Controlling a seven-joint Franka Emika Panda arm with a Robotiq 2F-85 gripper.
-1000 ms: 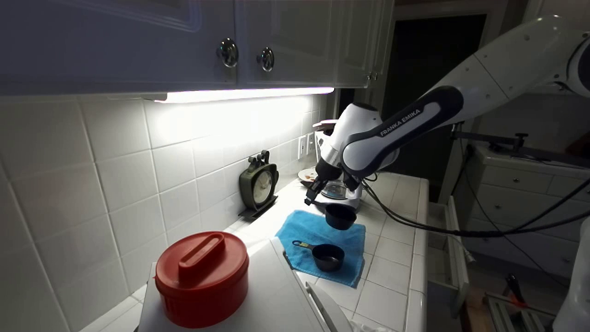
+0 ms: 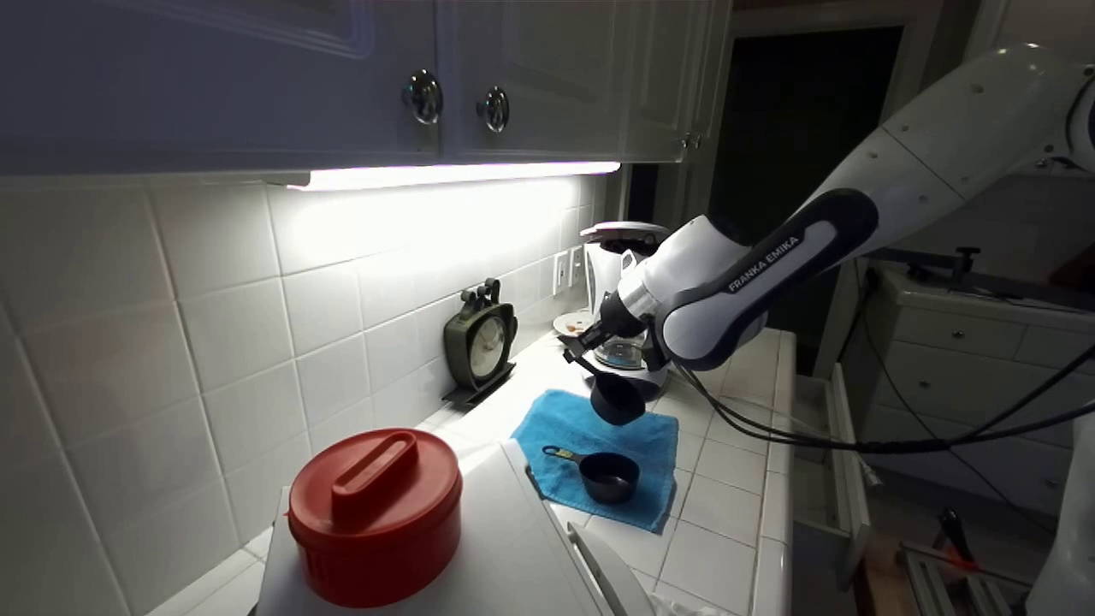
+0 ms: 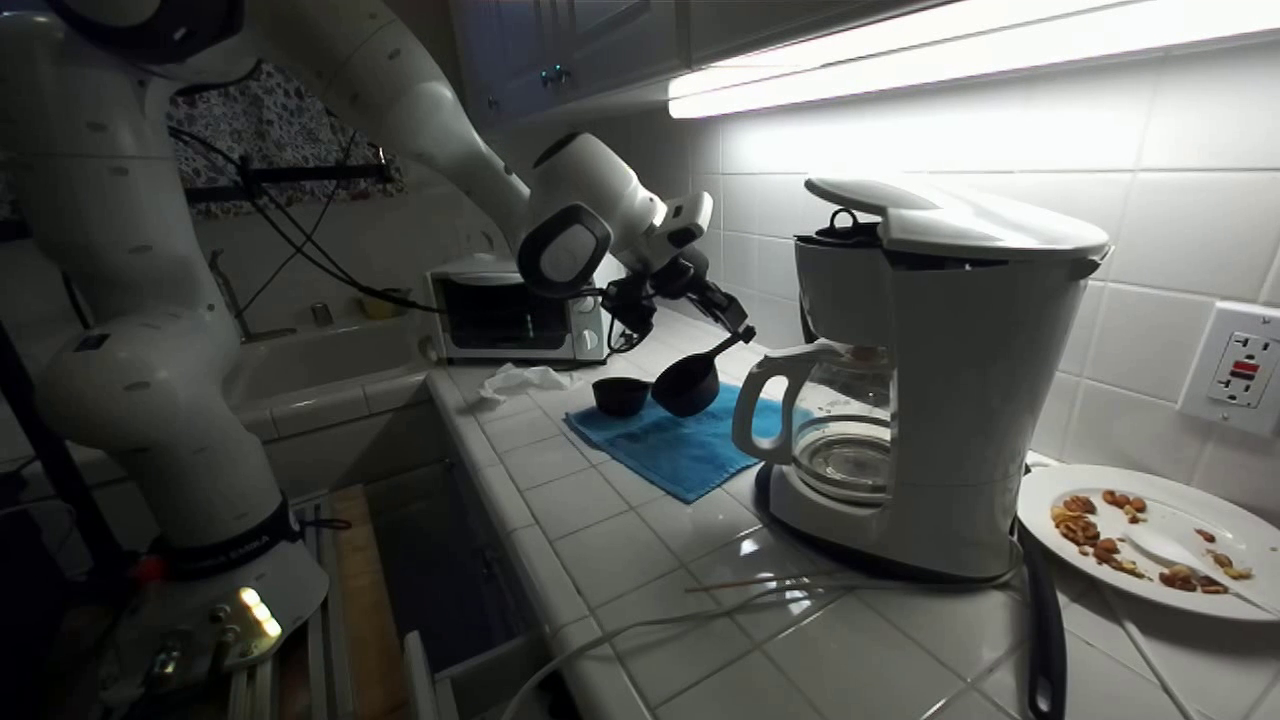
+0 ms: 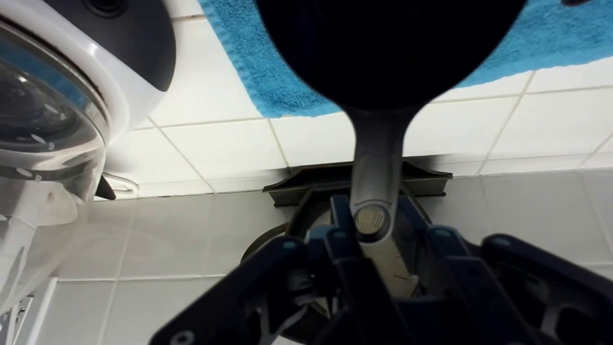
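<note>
My gripper is shut on the handle of a black measuring cup [image 2: 617,399], which hangs tilted above the blue towel [image 2: 657,436]. In the wrist view the handle runs between the fingers and the dark bowl fills the top middle. A second black measuring cup [image 2: 608,477] rests on the towel, its handle toward the wall. From the other side, the held cup [image 3: 686,385] shows in front of the resting cup [image 3: 620,396]. Whether anything is inside the held cup cannot be seen.
A white coffee maker [image 3: 956,396] with a glass carafe stands close to the gripper. Beyond it lies a plate [image 3: 1041,494] of nuts. A dark-framed scale or clock [image 2: 482,343] leans by the wall. A red lidded container [image 2: 375,518] sits on the toaster oven [image 3: 504,314]. Bare tiles border the towel.
The wrist has rotated, and the held cup has gone from nearly level to steeply tilted, shifting a little left in the first exterior view. The cup on the towel has not moved.
</note>
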